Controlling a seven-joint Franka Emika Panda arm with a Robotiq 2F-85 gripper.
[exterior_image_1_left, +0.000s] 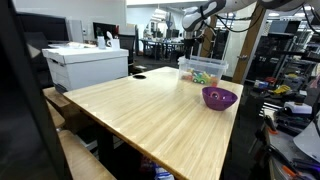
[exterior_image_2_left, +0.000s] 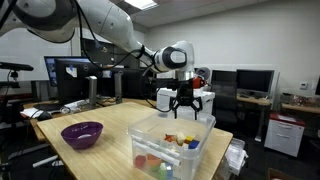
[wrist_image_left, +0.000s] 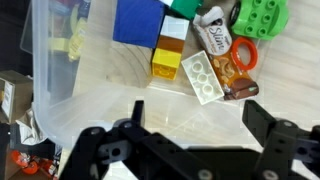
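A clear plastic bin (exterior_image_2_left: 150, 134) stands on the table with several small toys and blocks inside. Above it hangs my gripper (exterior_image_2_left: 185, 103), pointing down; in the wrist view its fingers are wide apart and nothing lies between them, so the gripper is open. Below it, in the bin, the wrist view shows a white perforated block (wrist_image_left: 202, 78), an orange-brown toy (wrist_image_left: 232, 77), a green toy (wrist_image_left: 260, 17), a blue block (wrist_image_left: 138, 20) and a yellow block (wrist_image_left: 165, 64). Apart from the bin stands a purple bowl (exterior_image_1_left: 219, 97).
The wooden table (exterior_image_1_left: 150, 105) has a wide bare stretch in front of the bin and bowl. A white cabinet (exterior_image_1_left: 90, 68) stands behind its left side. The bin's upright walls surround the toys.
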